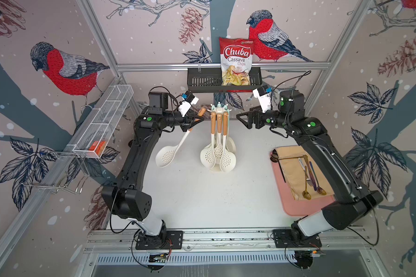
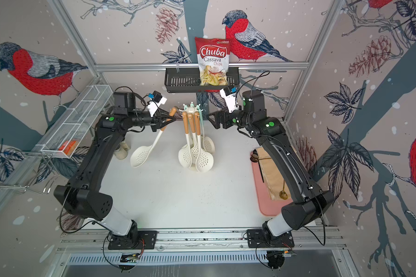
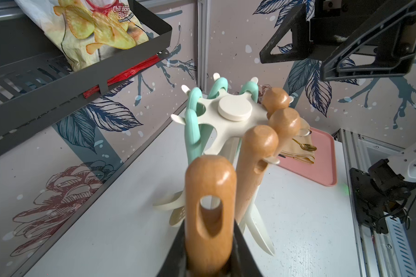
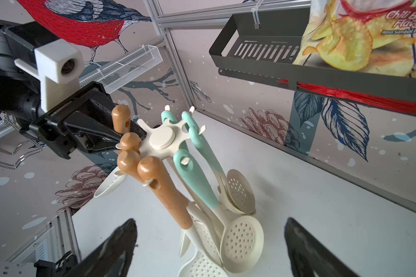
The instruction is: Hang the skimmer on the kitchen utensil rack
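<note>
My left gripper (image 1: 193, 121) is shut on a skimmer's wooden handle (image 3: 210, 180), whose hole faces the left wrist view. The skimmer's white perforated head (image 1: 165, 156) hangs down-left, clear of the rack. The utensil rack (image 3: 234, 109) has a white hooked top holding several skimmers and ladles with wooden and mint handles; the held handle's top is just left of it, level with the hooks. My right gripper (image 1: 245, 119) stands open to the right of the rack, nothing between its fingers.
A black shelf (image 1: 203, 80) with a chips bag (image 1: 235, 55) hangs above and behind the rack. A pink tray (image 1: 286, 203) with cutlery lies right; a wire basket (image 1: 101, 120) is on the left wall. The front of the table is clear.
</note>
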